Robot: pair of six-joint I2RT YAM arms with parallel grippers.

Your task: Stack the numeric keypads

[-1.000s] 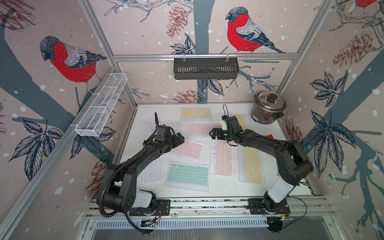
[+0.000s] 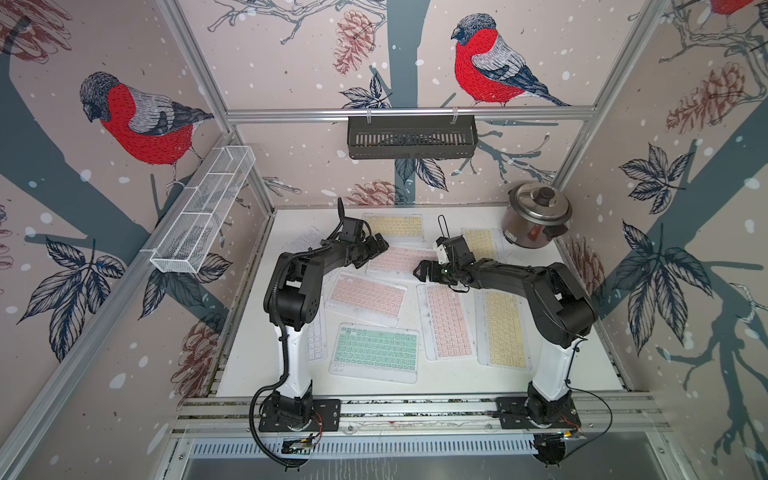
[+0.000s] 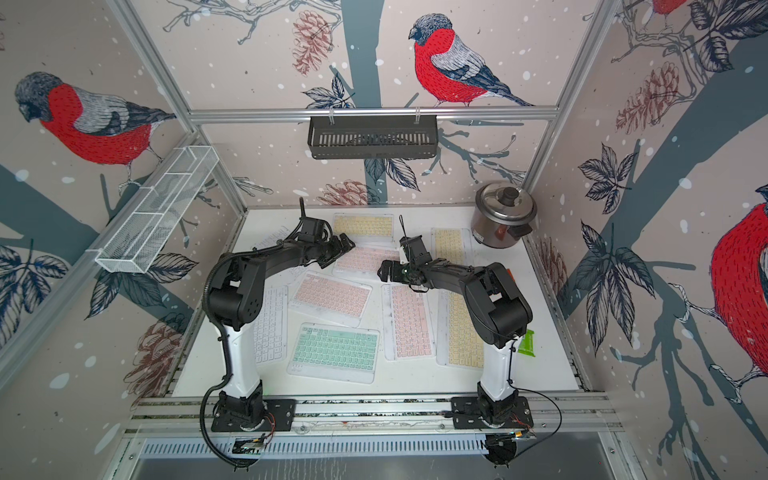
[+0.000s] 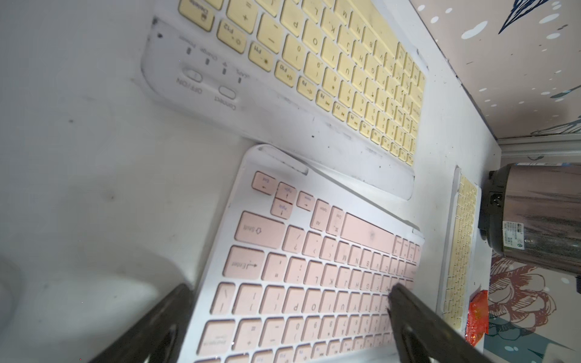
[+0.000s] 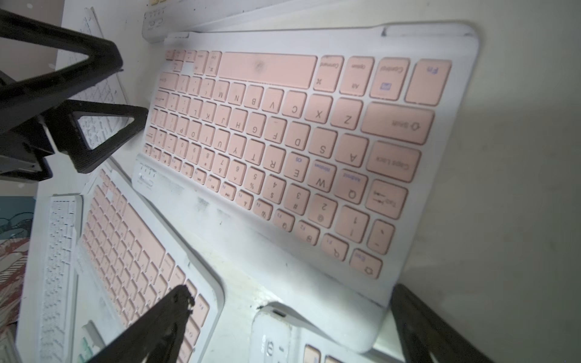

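The pink keyboard [image 2: 397, 260] at the back centre lies flat, with a gripper near each end. My left gripper [image 2: 379, 245] is open at its left end, and the keyboard's corner shows between the fingers in the left wrist view. At its right end my right gripper [image 2: 426, 273] stands open, low over the front corner; that corner [image 5: 363, 326] shows between the fingers in the right wrist view. Further keyboards lie flat: a tilted pink one [image 2: 368, 299], an upright pink one [image 2: 448, 324], a green one [image 2: 376, 352] and a yellow one [image 2: 393, 227] behind.
More yellow keyboards [image 2: 505, 332] lie on the right, one partly under the right arm. White keyboards [image 3: 270, 328] lie on the left. A steel pot [image 2: 537, 214] stands at the back right. The keyboards leave little bare table between them.
My left gripper has moved back and right to the central pink keyboard, which has shifted slightly left. The right gripper went forward and left. The upright pink keyboard has slid forward and turned slightly.
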